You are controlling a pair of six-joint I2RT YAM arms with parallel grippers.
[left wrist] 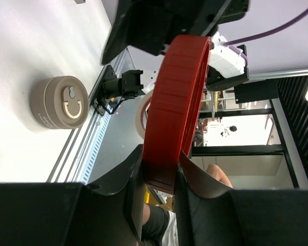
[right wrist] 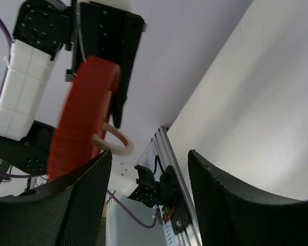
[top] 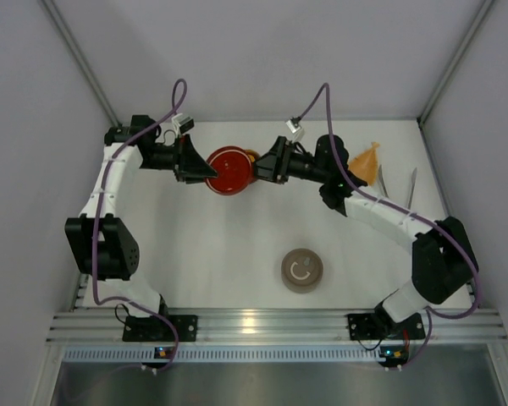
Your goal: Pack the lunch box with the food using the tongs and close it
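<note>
My left gripper (top: pixel 205 172) is shut on the edge of a round red lid (top: pixel 230 172), which hangs tilted above the table. In the left wrist view, the red lid (left wrist: pixel 172 107) stands edge-on between the fingers. My right gripper (top: pixel 269 172) is at the lid's right side; in the right wrist view, its fingers (right wrist: pixel 90 189) are apart and nothing shows between them. There the lid (right wrist: pixel 84 113), with a pale loop on its face, is left of the gap. Behind the lid, the brown bowl (top: pixel 255 156) is mostly hidden.
A closed round brown container (top: pixel 301 270) with a pale handle sits near the table front. An orange cloth (top: pixel 363 165) and cutlery (top: pixel 412 188) lie at the far right. The table's middle and left are clear.
</note>
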